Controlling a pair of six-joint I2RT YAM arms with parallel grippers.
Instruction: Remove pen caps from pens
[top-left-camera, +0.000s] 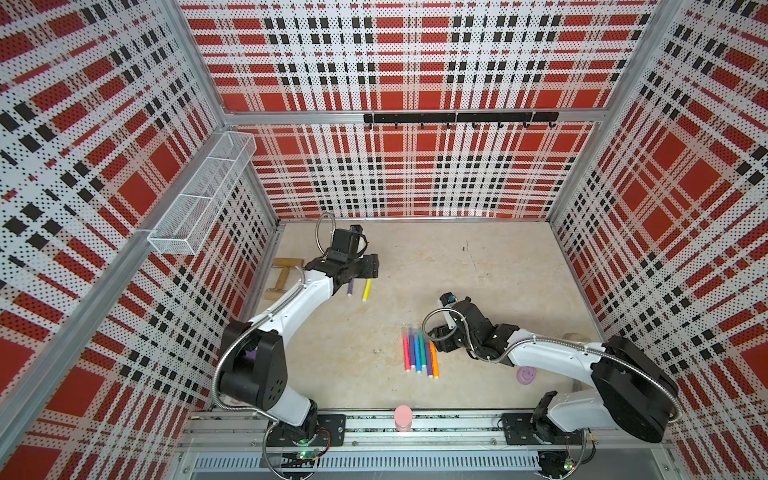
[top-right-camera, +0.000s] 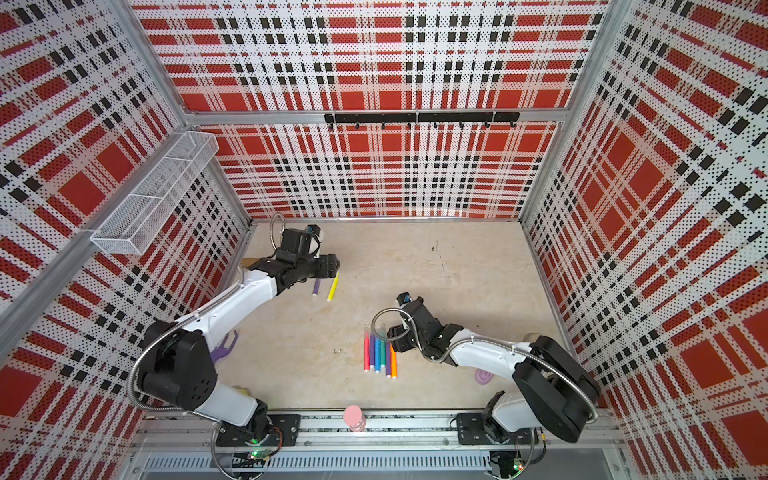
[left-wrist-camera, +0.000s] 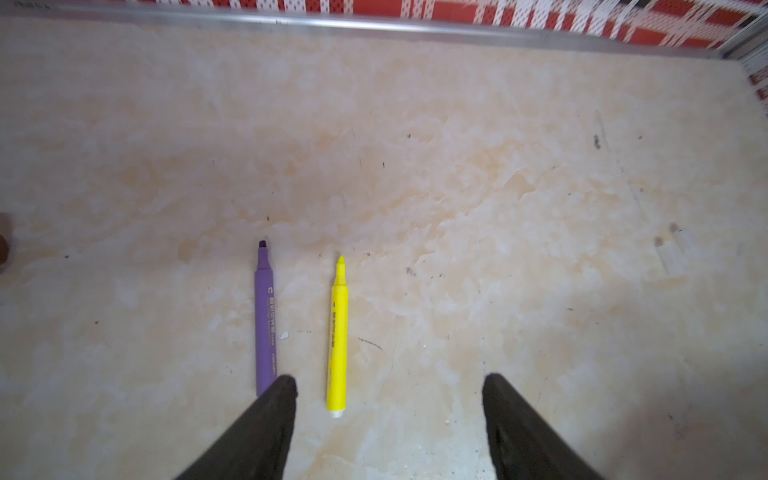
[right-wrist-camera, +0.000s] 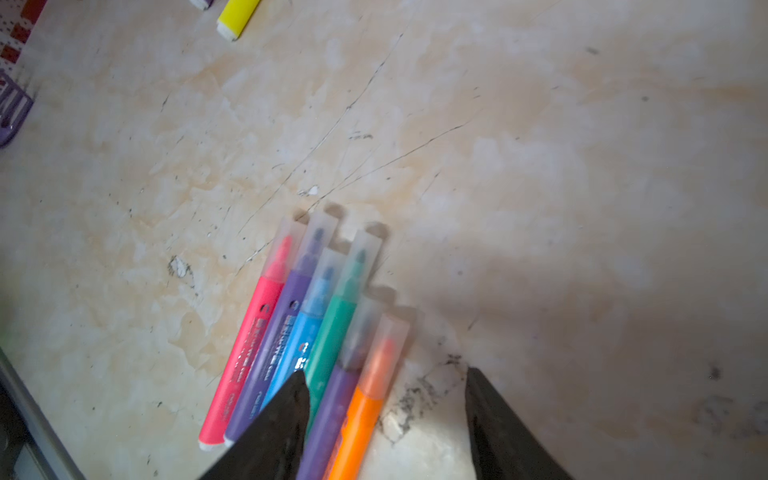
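Two uncapped pens, one purple (left-wrist-camera: 265, 320) and one yellow (left-wrist-camera: 339, 336), lie side by side on the back left of the table. Above them is my left gripper, open and empty. Nearer the front lies a row of capped pens with clear caps: pink (right-wrist-camera: 244, 360), purple (right-wrist-camera: 272, 360), blue (right-wrist-camera: 297, 344), green (right-wrist-camera: 330, 340), another purple (right-wrist-camera: 332, 420) and orange (right-wrist-camera: 364, 416). My right gripper hovers over the right end of this row, open, with nothing held. Its left finger covers part of the pens in the right wrist view.
A wooden object (top-left-camera: 284, 276) rests at the left edge, and a purple fork-shaped tool (top-right-camera: 225, 345) lies partly behind the left arm. Near the right arm is a purple round item (top-left-camera: 525, 374). A pink round object (top-left-camera: 403, 417) sits on the front rail. The back right is clear.
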